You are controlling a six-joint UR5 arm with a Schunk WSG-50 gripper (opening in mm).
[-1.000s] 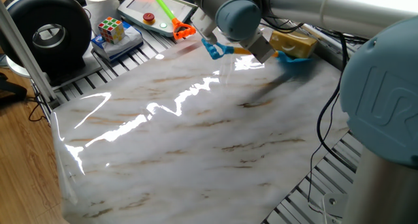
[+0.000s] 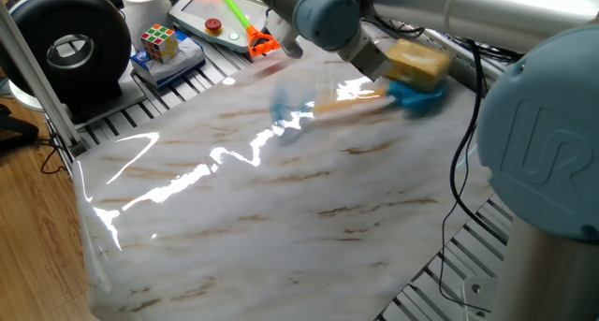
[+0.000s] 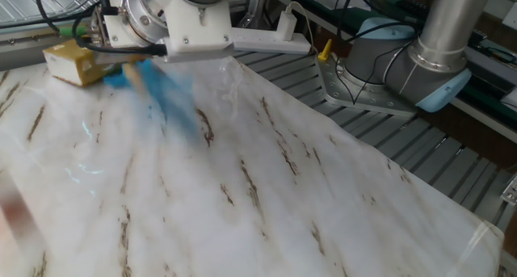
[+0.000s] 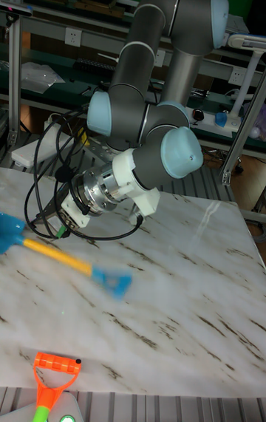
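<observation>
A toy shovel with a blue blade [image 2: 418, 97], orange-yellow shaft [image 4: 59, 255] and blue handle [image 4: 112, 281] is blurred by motion. It shows below the gripper [image 4: 57, 219], apart from it in the third exterior view. Whether the shovel touches the tabletop all along is unclear. In the second exterior view its handle is a blue smear [image 3: 166, 107] under the wrist. The gripper's fingertips are hidden or too dark to make out, so whether it is open or shut does not show. Beside the blade sits a yellow block [image 2: 418, 63], also visible at the left of the second view [image 3: 74, 65].
The marble-patterned tabletop [image 2: 253, 227] is otherwise bare. Beyond its edge lie a green-and-orange toy handle [image 2: 261, 44], a control pendant with a red button [image 2: 213, 26] and a puzzle cube [image 2: 159, 42] on a blue box. Cables [image 4: 39, 201] loop around the wrist.
The shovel was up against the gripper, its dark shadow on the table. Now it is blurred, lower and away from the gripper, that shadow gone. The arm has shifted slightly left.
</observation>
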